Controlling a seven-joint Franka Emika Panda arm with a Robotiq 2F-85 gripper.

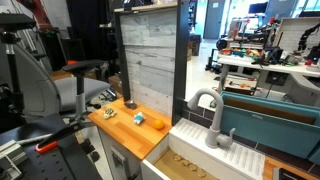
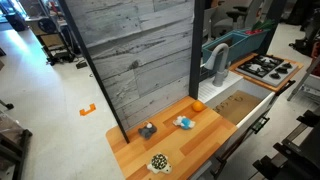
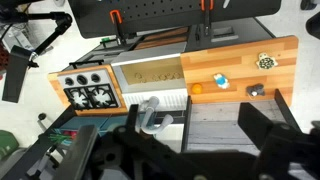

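My gripper shows at the bottom edge of the wrist view, its two dark fingers wide apart. Nothing is seen between them. On the wooden counter (image 2: pixel 205 135) lie an orange ball-like item (image 2: pixel 198 106), a small blue-and-white item (image 2: pixel 183 122), a dark grey item (image 2: pixel 148 130) and a pale, knobbly round item (image 2: pixel 159 162). The wrist view shows the orange item (image 3: pixel 197 88) beside the blue-and-white one (image 3: pixel 221 82). All rest apart from the gripper.
A sink with a wooden bottom is set beside the counter. Beyond it are a grey tap (image 1: pixel 214 108) and a stove top (image 2: pixel 268 68). A plank wall (image 2: pixel 145 75) rises behind the counter. Bare wood lies at the counter's front.
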